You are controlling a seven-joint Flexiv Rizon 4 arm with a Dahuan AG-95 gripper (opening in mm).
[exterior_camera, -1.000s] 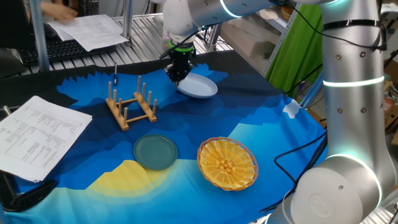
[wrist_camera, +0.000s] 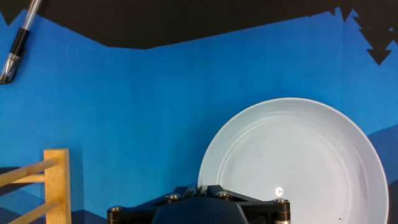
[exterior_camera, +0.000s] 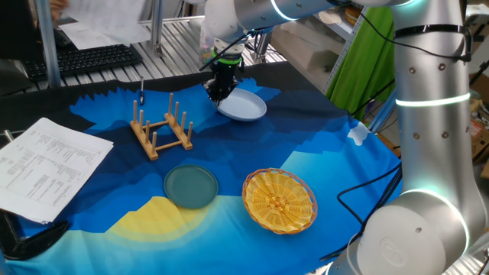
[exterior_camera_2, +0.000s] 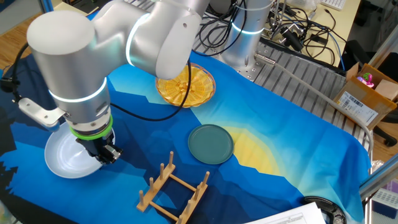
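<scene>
A white plate lies on the cloth at the far side of the table. My gripper is at this plate's left rim in the wrist view, pointing down. Its fingertips are drawn together there; whether the rim is pinched between them cannot be told. A wooden peg rack stands to the left of the plate in exterior view 1. A dark green plate lies flat on the cloth, and near it is a round yellow wicker basket.
A pen lies behind the rack. Paper sheets cover the table's left side in exterior view 1, with a black object by them. Open cloth separates the rack from the white plate.
My gripper has shifted very slightly to the right in exterior view 1. The plates, rack and basket have stayed put. In the background, a person's hand has moved the papers.
</scene>
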